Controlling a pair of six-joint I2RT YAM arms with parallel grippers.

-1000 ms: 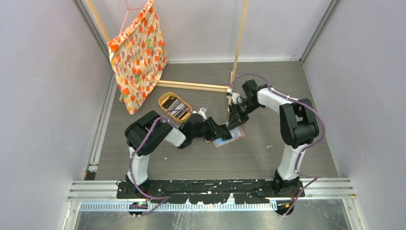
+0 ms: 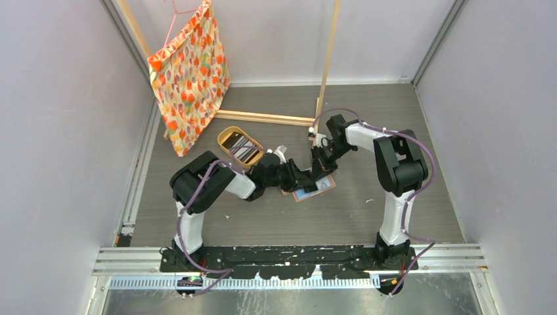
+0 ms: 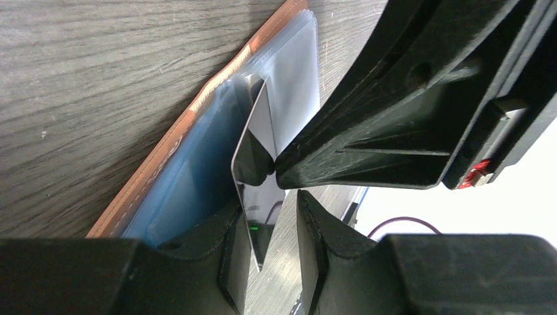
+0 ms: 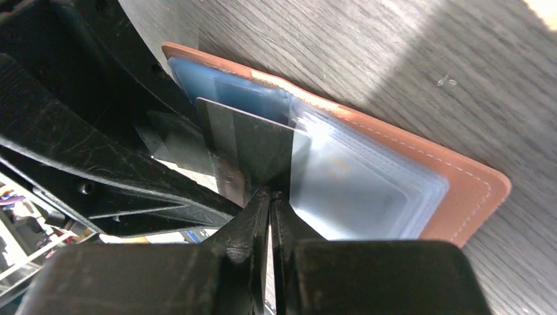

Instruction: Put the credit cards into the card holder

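Observation:
The tan card holder point(image 2: 322, 189) with clear blue sleeves point(image 3: 177, 190) lies on the floor between both grippers. A dark card stands at the sleeves, partly behind clear plastic; in the left wrist view its shiny face point(image 3: 259, 190) is seen edge-on. My left gripper is part open around the lower end of that card; whether it grips it is unclear. My right gripper has its fingertips together against the card's lower edge; what is between them is hidden. The two grippers nearly touch.
A yellow basket point(image 2: 223, 138) with cards sits at the back left. Wooden bars point(image 2: 263, 117) and a hanging patterned cloth point(image 2: 187, 79) are behind. Bare floor lies at the front and right.
In the top view the right arm has moved slightly toward the front, toward the holder. The left arm is nearly unchanged.

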